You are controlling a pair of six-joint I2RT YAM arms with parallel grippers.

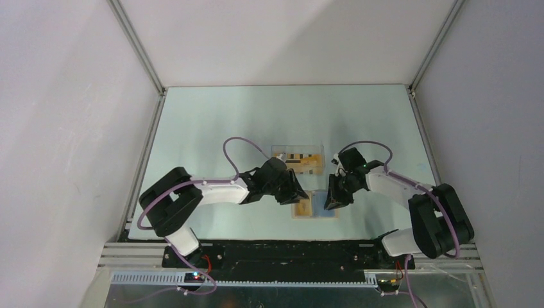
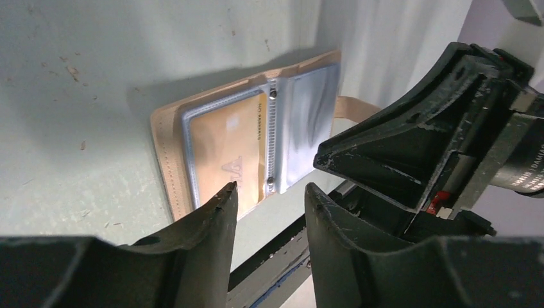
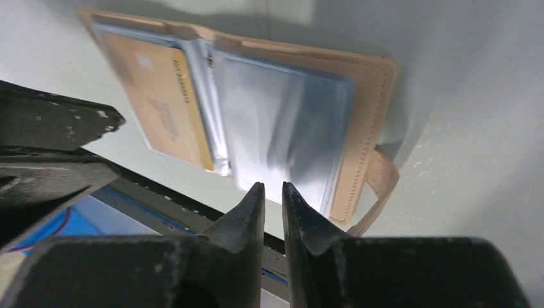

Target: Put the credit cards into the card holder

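An open tan card holder point(image 2: 163, 157) lies flat at the table's front middle, with a gold card point(image 2: 228, 154) in one clear sleeve and the other sleeve point(image 3: 282, 128) showing pale, seemingly empty. My left gripper is open above the holder's gold-card side. My right gripper hovers over the pale sleeve, its fingertips close together with nothing visible between them. A clear box point(image 1: 297, 154) with more gold cards sits just behind the holder.
The white table point(image 1: 212, 115) is clear behind and to both sides. The holder's strap point(image 3: 382, 173) sticks out on the right. The dark front rail point(image 1: 289, 256) runs below.
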